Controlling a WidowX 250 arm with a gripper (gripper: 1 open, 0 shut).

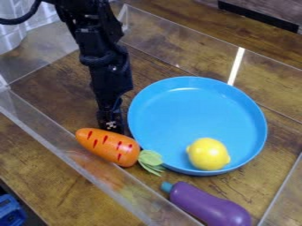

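Observation:
My black gripper reaches down from the top left to the wooden floor just left of the blue plate, its tips low behind an orange toy carrot with green leaves; whether it is open or shut is hard to see. The carrot lies at the plate's lower left. A yellow lemon rests on the blue plate.
A purple eggplant lies below the plate at the bottom right. Clear walls edge the area. Bare wood shows at the left and behind the plate.

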